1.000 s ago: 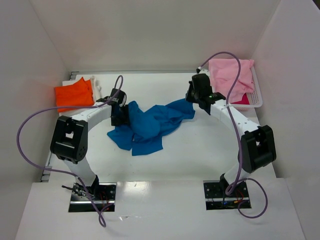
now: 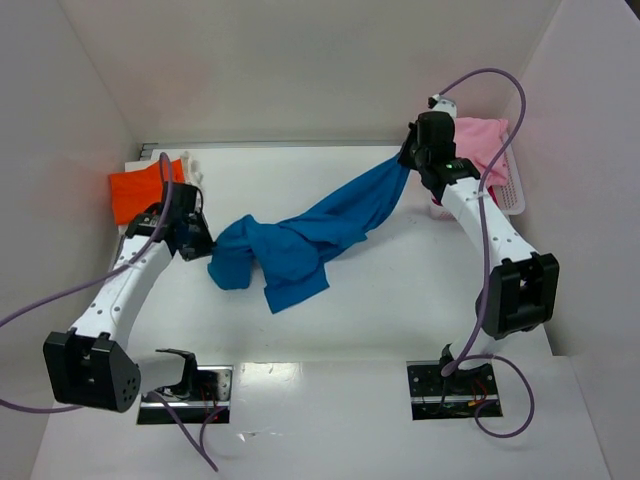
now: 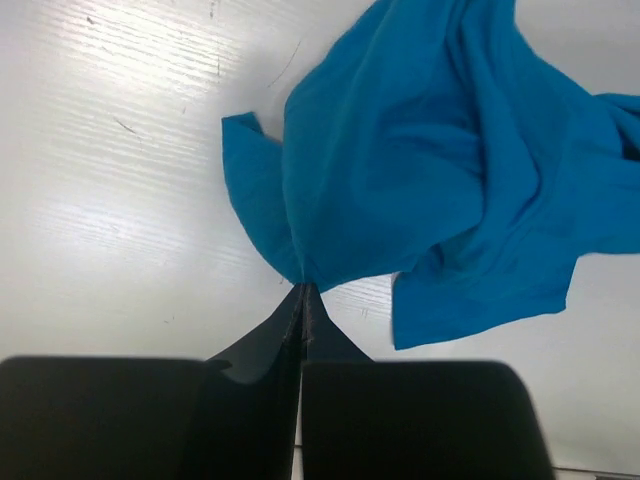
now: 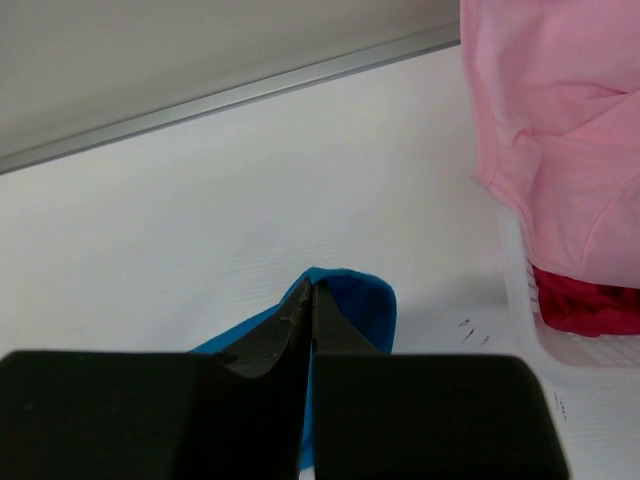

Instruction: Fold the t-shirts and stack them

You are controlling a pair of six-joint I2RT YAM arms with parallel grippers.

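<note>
A crumpled blue t-shirt [image 2: 290, 250] stretches across the white table between my two arms. At its left end my left gripper [image 2: 211, 250] is shut, and in the left wrist view the tips pinch the edge of the blue cloth [image 3: 380, 200]. The opposite end is raised: my right gripper [image 2: 404, 160] is shut on a corner of it, and the right wrist view shows a loop of blue fabric [image 4: 362, 300] at the fingertips. The shirt's middle lies bunched, with a flap toward the front.
An orange folded cloth [image 2: 140, 192] lies at the back left beside some white cloth. At the back right, pink cloth [image 2: 482, 148] hangs over a white basket [image 2: 514, 190] that also holds red cloth [image 4: 585, 302]. The table's front middle is bare.
My left gripper has moved left and toward the front, while my right one has gone right and back. The blue shirt is now drawn out longer between them.
</note>
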